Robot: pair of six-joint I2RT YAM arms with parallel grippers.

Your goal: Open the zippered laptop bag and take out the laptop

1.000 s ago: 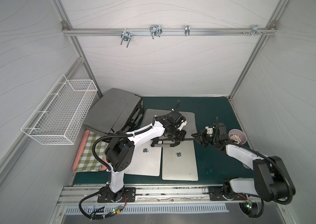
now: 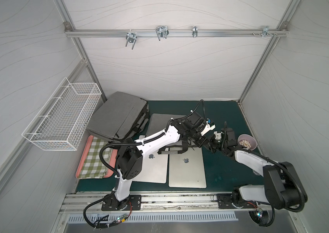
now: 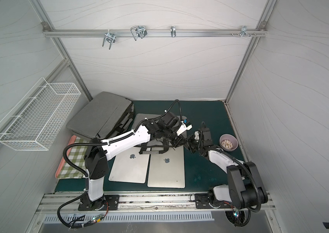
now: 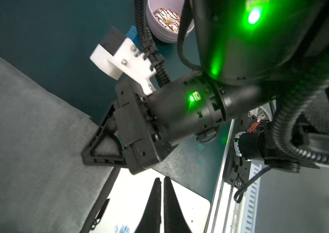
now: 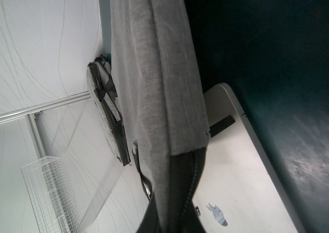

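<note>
A grey laptop bag (image 2: 157,121) lies across the back of two silver laptops (image 2: 186,174) (image 2: 148,174). My right gripper is shut on the bag's edge near its right front corner; that edge stretches away in the right wrist view. My left gripper hovers above that corner, next to the right gripper, its fingertips a narrow gap apart over a white laptop surface, with nothing seen between them. In both top views the grippers overlap, so their tips are partly hidden.
A bulky grey case (image 2: 115,112) lies back left, above a checked cloth in a pink tray (image 2: 94,157). A wire basket (image 2: 63,116) hangs on the left. A bowl (image 2: 246,141) with a doughnut stands at the right. Bare green table shows behind the bag.
My left gripper has moved right and up, closer to my right gripper. The right arm and the laptops show almost no change.
</note>
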